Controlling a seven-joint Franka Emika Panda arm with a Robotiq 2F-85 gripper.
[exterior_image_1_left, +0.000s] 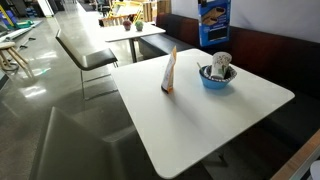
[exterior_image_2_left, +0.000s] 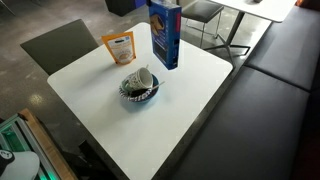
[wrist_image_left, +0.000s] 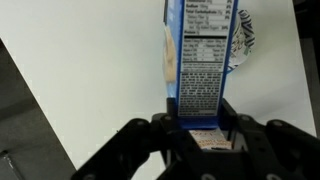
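A tall blue box (exterior_image_2_left: 165, 36) hangs upright in the air above the table, partly cut off by the frame's top. In the wrist view my gripper is shut on the box, with the printed nutrition panel facing the camera. Below stands a blue bowl (exterior_image_1_left: 216, 82) holding a white patterned cup (exterior_image_1_left: 221, 64), tipped inside it. An orange and white pouch (exterior_image_2_left: 120, 47) stands upright on the table, apart from the bowl. Neither exterior view shows the gripper itself.
The white tabletop (exterior_image_1_left: 190, 126) is clear across its near half. A dark bench (exterior_image_2_left: 240, 110) runs along one side, and a grey chair (exterior_image_2_left: 61, 46) stands at another. A second table (exterior_image_1_left: 130, 32) with small plants is farther back.
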